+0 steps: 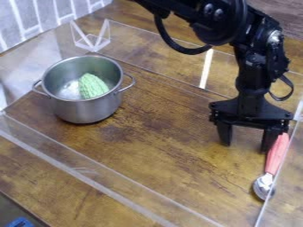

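Note:
My black gripper (247,133) is low over the wooden table at the right, its dark fingers pointing down near the surface; whether they hold anything is hard to tell. Just right of it lies a utensil with a red handle (275,152) and a round metal head (263,186). At the left stands a steel pot (78,105) with two handles, holding a pale green ridged object (99,87), like a corn cob or leafy vegetable, and something whitish.
The middle and front of the wooden table (142,160) are clear. Clear plastic edges run along the left and lower side. A blue object (14,222) sits at the bottom left corner.

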